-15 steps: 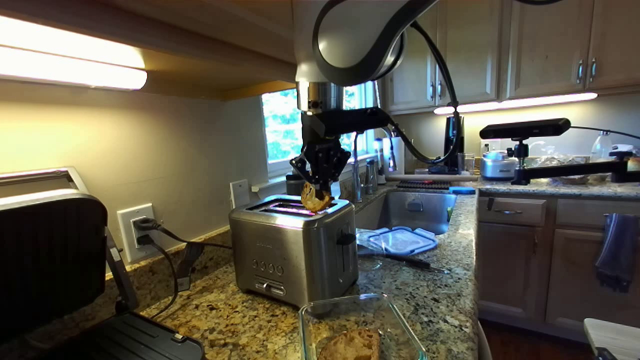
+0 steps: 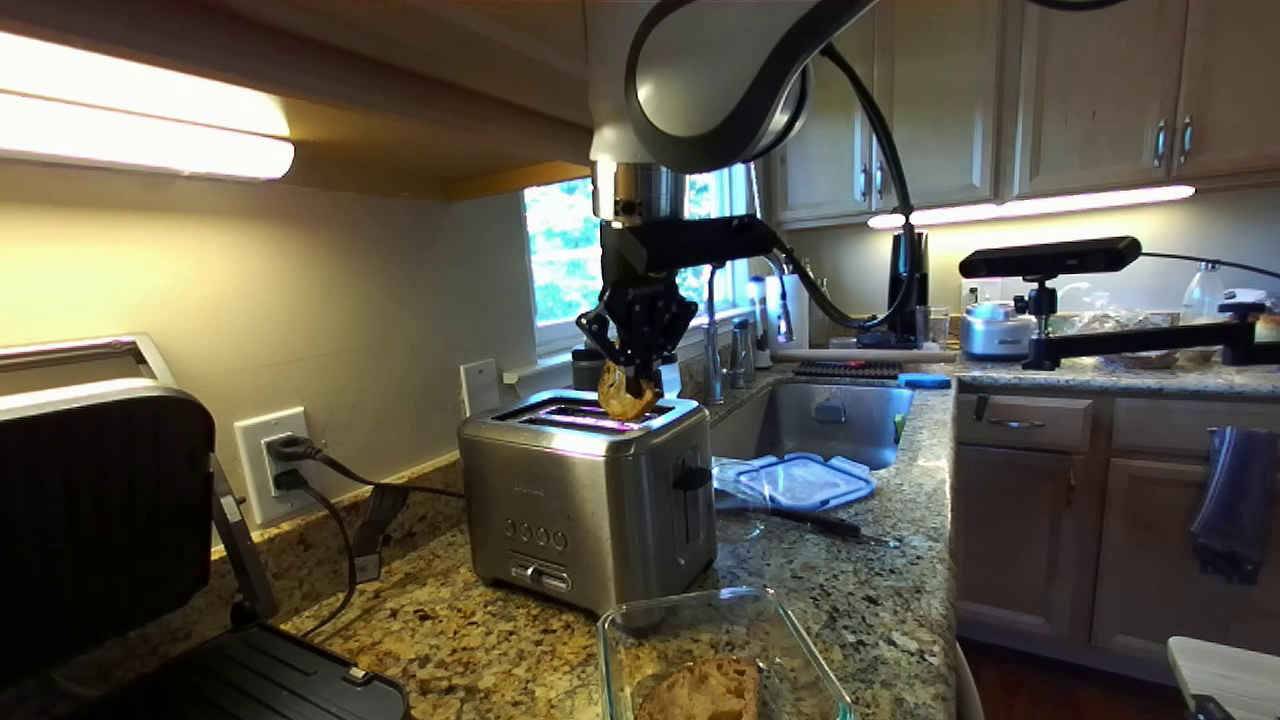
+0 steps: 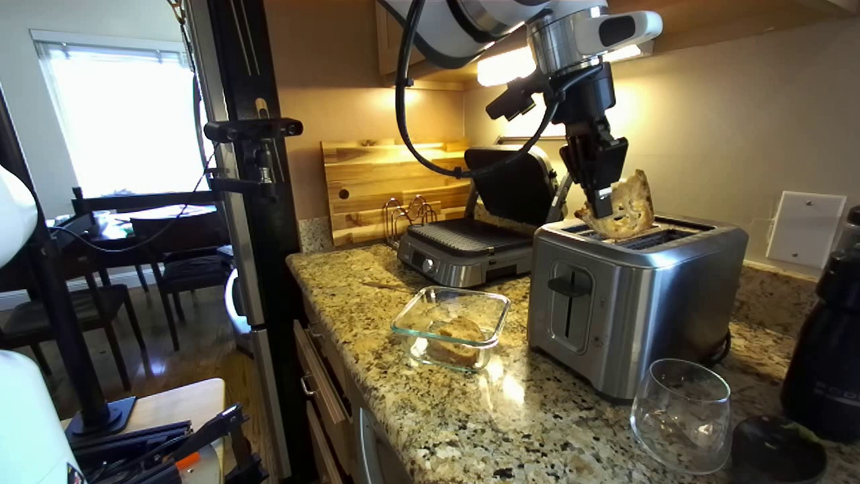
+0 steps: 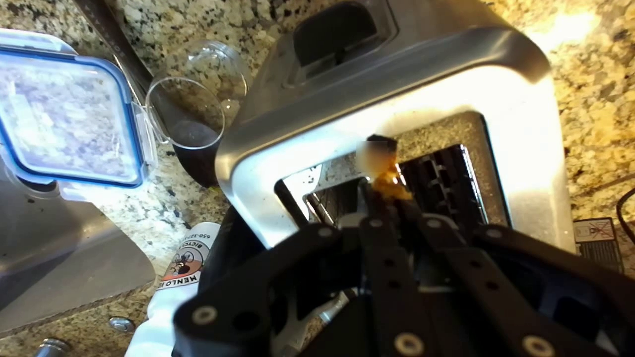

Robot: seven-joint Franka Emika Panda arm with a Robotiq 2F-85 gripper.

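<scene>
A browned bread slice [image 2: 626,395] stands on edge at the top of the steel toaster [image 3: 637,298], with my gripper [image 2: 644,366] shut on it from above. In exterior view 2 the slice [image 3: 631,206] rises well above the slots, its lower edge at the slot nearer the counter's front; how far it goes in is hard to tell. The wrist view shows only a small part of the bread [image 4: 390,181] at the fingertips, over the toaster's opening. Another bread slice [image 3: 455,340] lies in a square glass dish [image 3: 415,329] on the counter.
An empty drinking glass [image 3: 681,415] and a dark bottle [image 3: 830,339] stand beside the toaster. An open grill press [image 3: 476,234] is on its other side. Near the sink [image 2: 828,420] lies a blue-edged lid [image 2: 810,480].
My gripper and the bread slice have shifted very slightly left and up in exterior view 1. Everything else looks the same.
</scene>
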